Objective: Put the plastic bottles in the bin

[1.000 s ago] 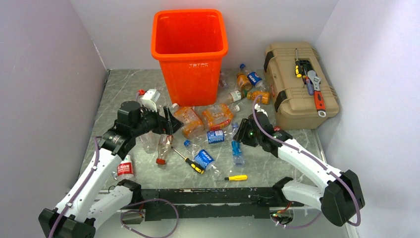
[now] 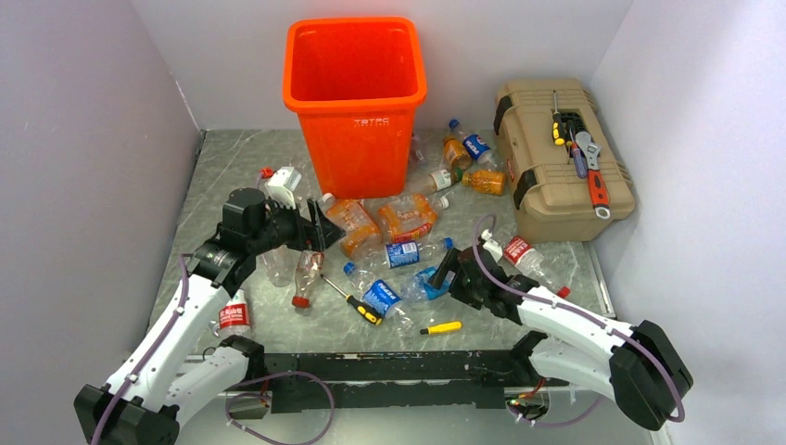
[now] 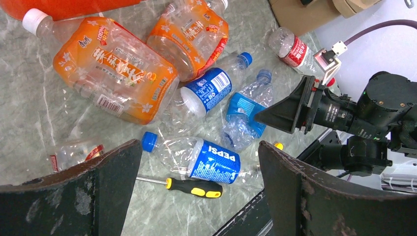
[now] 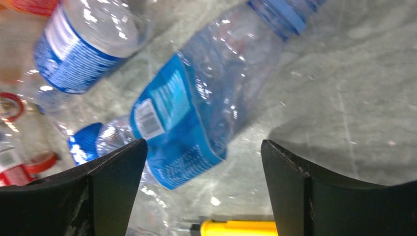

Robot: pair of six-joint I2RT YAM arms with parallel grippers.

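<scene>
Plastic bottles lie on the grey floor below the orange bin [image 2: 357, 139]. My right gripper [image 2: 445, 276] is low over a crumpled blue-label bottle [image 4: 172, 125], which lies between its parted fingers. Whether it touches the bottle I cannot tell. My left gripper [image 2: 320, 227] stands open above the bottles, with a Pepsi bottle [image 3: 211, 162], two large orange-label bottles [image 3: 113, 69] and another blue-label bottle [image 3: 206, 91] beneath it. A red-label bottle [image 2: 522, 254] is at the right, another [image 2: 234, 315] at the lower left.
A tan toolbox [image 2: 547, 204] with tools on top fills the back right. A screwdriver [image 3: 194, 187] and a yellow-handled tool [image 2: 445, 327] lie among the bottles near the front edge. Walls bound both sides.
The crumpled blue-label bottle has turned from upright in the picture to slanting. My right gripper has moved toward the front and swung round over it. The left arm is unmoved.
</scene>
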